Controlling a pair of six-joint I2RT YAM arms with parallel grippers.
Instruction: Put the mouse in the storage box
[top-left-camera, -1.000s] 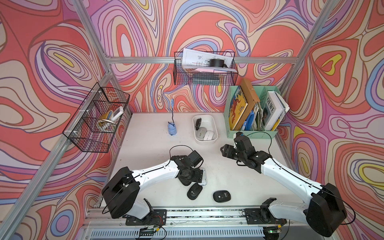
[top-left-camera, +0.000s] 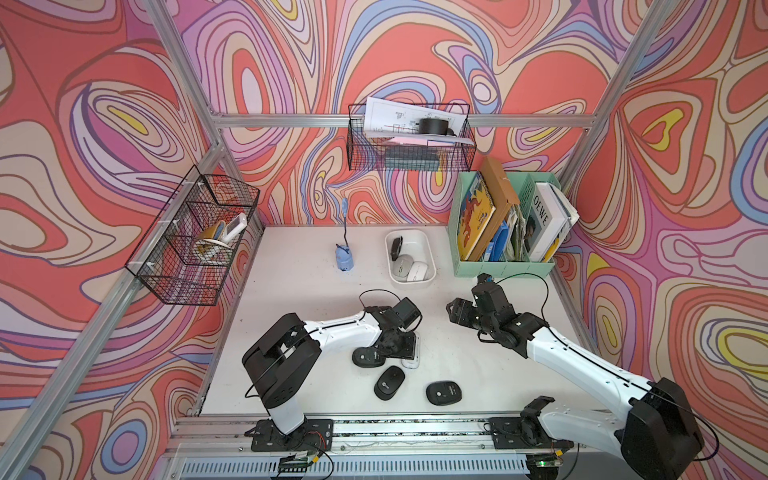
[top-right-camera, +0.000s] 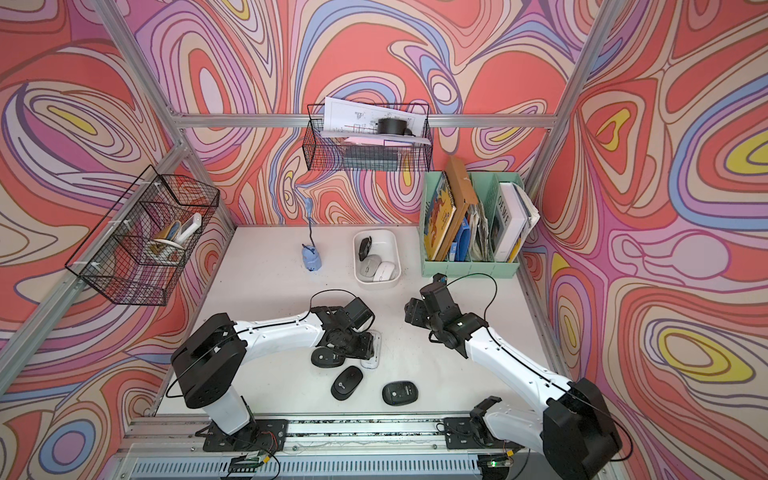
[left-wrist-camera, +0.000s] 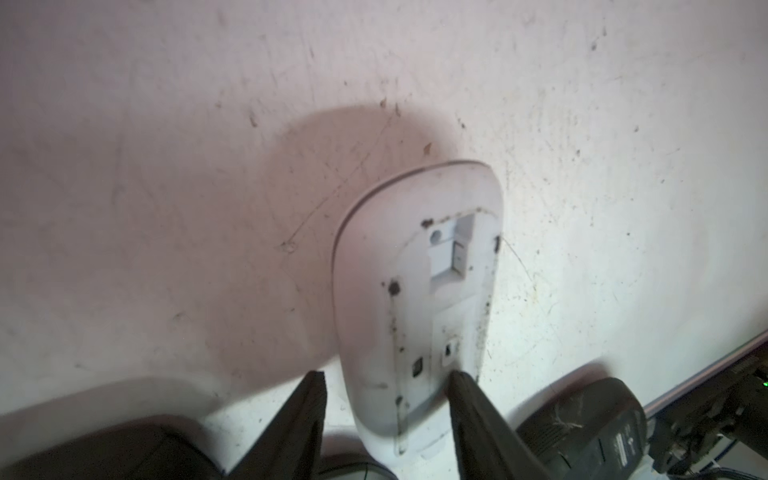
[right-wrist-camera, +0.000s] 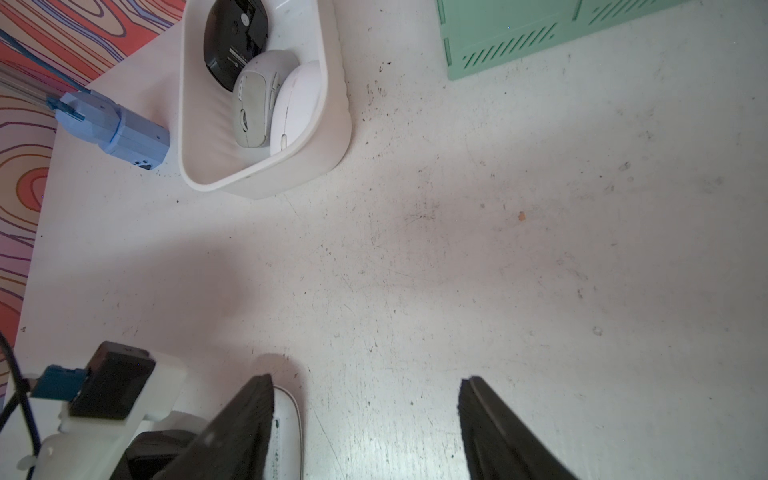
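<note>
A white mouse lies bottom side up (left-wrist-camera: 416, 280), its underside and small battery hollow showing in the left wrist view. My left gripper is part open over its near end, one finger on each side; the left finger stands apart from it. Whether the right finger touches cannot be told. From above, the arm hides part of this mouse (top-left-camera: 411, 362). The white storage box (top-left-camera: 433, 268) stands at the back with black, grey and white mice inside. My right gripper is open and empty, over bare table to the right.
Black mice lie around the left gripper: one beside it (top-left-camera: 368, 357), one in front (top-left-camera: 389, 382), one farther right (top-left-camera: 443, 393). A green file box (top-left-camera: 512, 270) stands back right, a blue object (top-left-camera: 344, 257) back left. Table between gripper and storage box is clear.
The left gripper has moved right over the white mouse, which shows slightly farther right than a second ago. The right arm has shifted slightly right and toward the front.
</note>
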